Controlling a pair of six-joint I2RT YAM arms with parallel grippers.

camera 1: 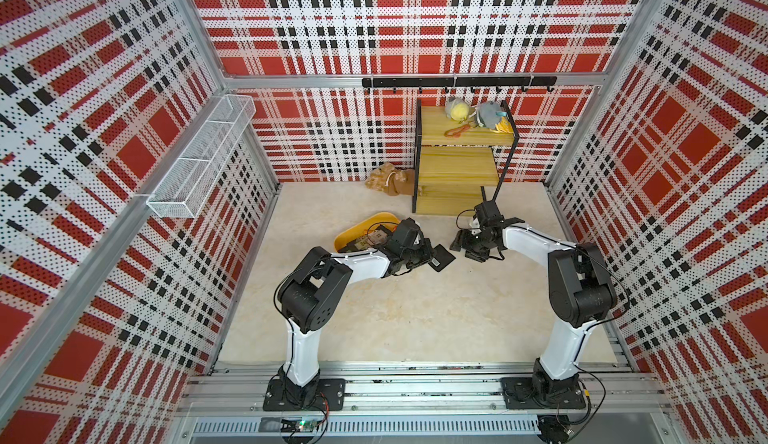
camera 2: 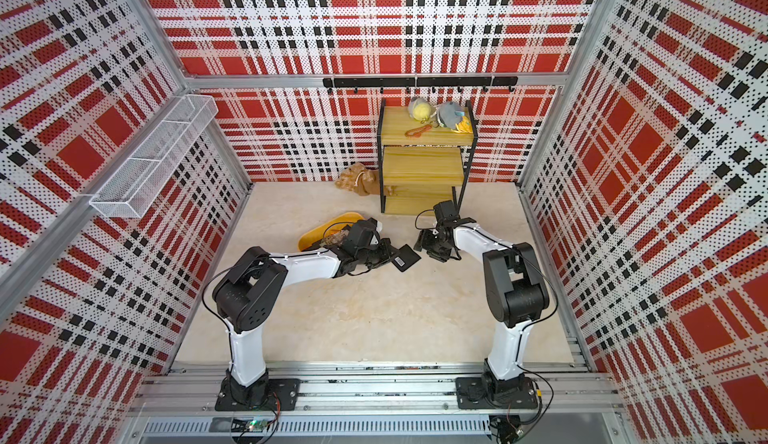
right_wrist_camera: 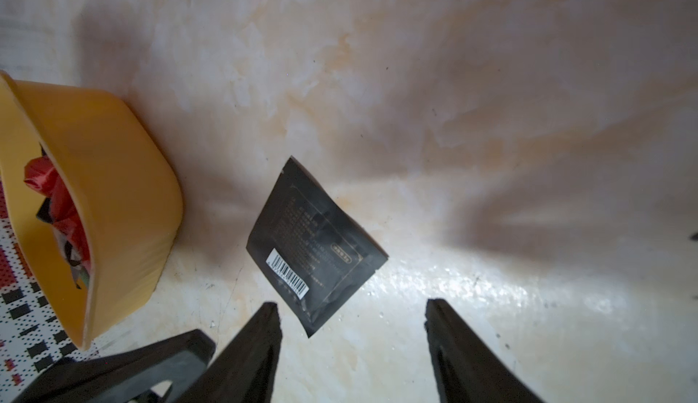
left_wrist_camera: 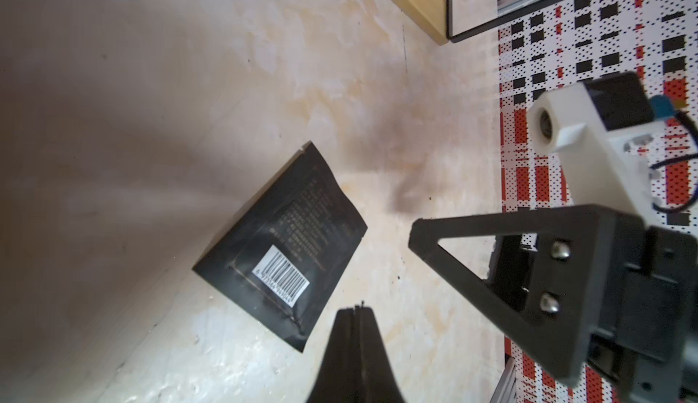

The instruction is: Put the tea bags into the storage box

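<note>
A black tea bag packet (left_wrist_camera: 291, 246) with a white barcode lies flat on the table between the two arms. My left gripper is shut, its tips just short of the packet, with nothing seen between them. Off to the packet's right, my right gripper (camera 1: 457, 240) stands open; in the right wrist view its fingers (right_wrist_camera: 258, 345) are wide apart and the packet lies beyond them, towards the left. The yellow storage box (right_wrist_camera: 138, 199) holds several items, a red one (right_wrist_camera: 58, 199) among them, and the left arm partly covers it from above.
A wooden shelf rack (camera 1: 456, 163) with plush toys on top stands at the back. Beside it is a brown plush toy (camera 1: 388, 179). A white wire basket (camera 1: 204, 155) hangs on the left wall. The table's front is clear.
</note>
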